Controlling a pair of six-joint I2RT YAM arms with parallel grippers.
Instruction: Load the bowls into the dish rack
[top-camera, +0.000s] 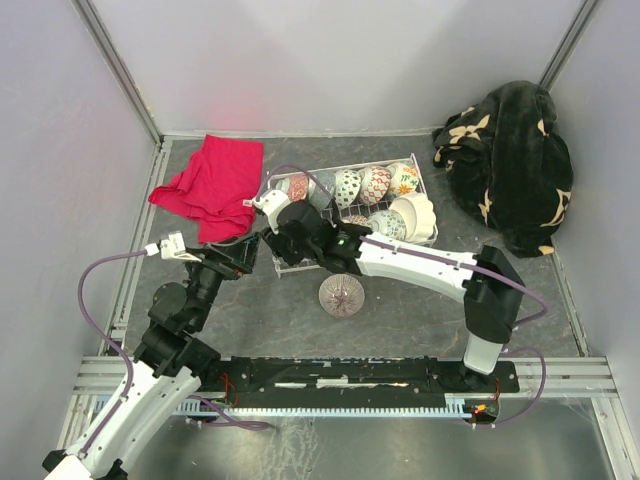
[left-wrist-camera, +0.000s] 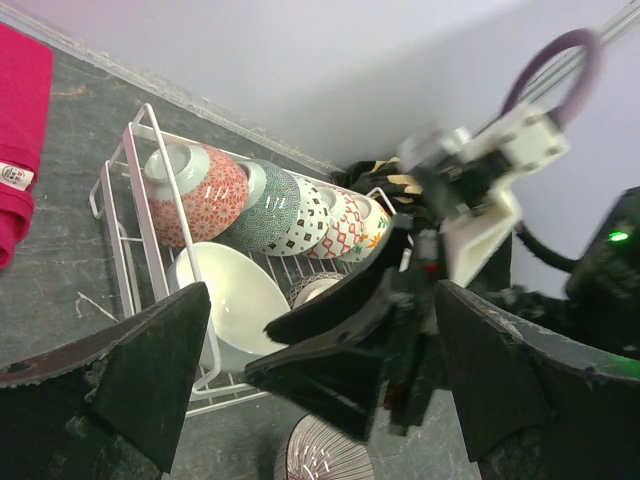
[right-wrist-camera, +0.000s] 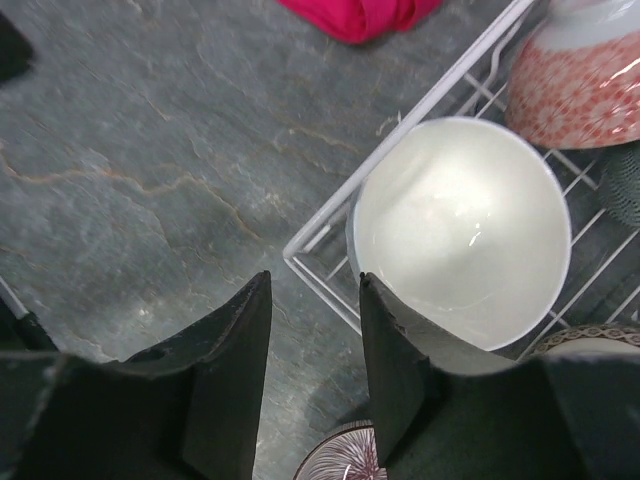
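A white wire dish rack (top-camera: 420, 165) holds several patterned bowls (left-wrist-camera: 190, 200). A plain white bowl (right-wrist-camera: 455, 225) lies at the rack's left front corner. Over that corner my right gripper stands open, its fingertips just outside the white bowl, nothing seen held. My left gripper is open just left of the rack, empty, the right gripper ahead of it in the left wrist view. A clear ridged bowl (top-camera: 341, 295) sits on the grey floor in front of the rack.
A red cloth (top-camera: 215, 185) lies left of the rack, and a dark blanket (top-camera: 505, 160) is bunched at the right. The grey floor around the clear bowl is free. Pale walls border the area.
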